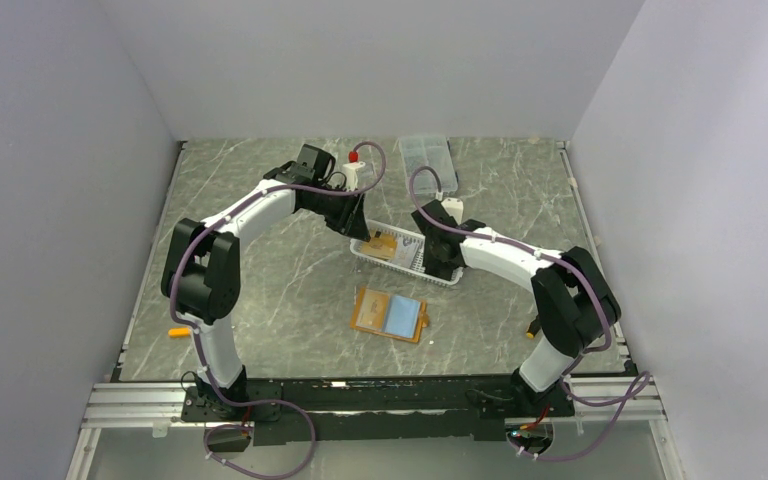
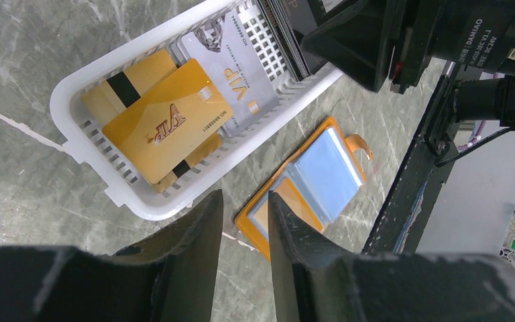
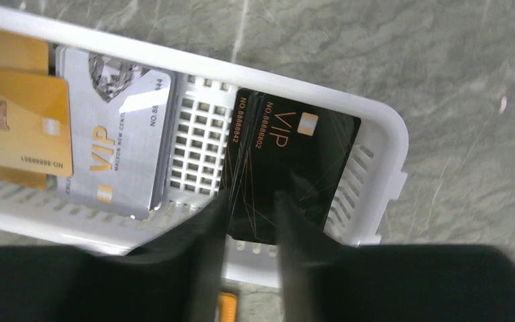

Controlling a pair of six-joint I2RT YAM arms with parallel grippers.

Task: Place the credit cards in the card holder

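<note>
A white basket (image 2: 68,131) holds gold cards (image 2: 164,124), silver cards (image 3: 117,134) and black VIP cards (image 3: 295,174). My left gripper hangs over the basket's left end, fingers part open and empty. My right gripper is low over the basket's right end at the black cards; its fingertips are blurred, with a narrow space between them, and whether a card edge lies there I cannot tell. Below the basket lies an orange card holder (image 1: 422,320) with gold and blue cards in its sections.
A clear plastic tray (image 1: 425,160) stands at the back. An orange object (image 1: 180,332) lies at the far left, a dark-and-yellow one (image 1: 532,328) at the right. Marble table surface is free around the holder.
</note>
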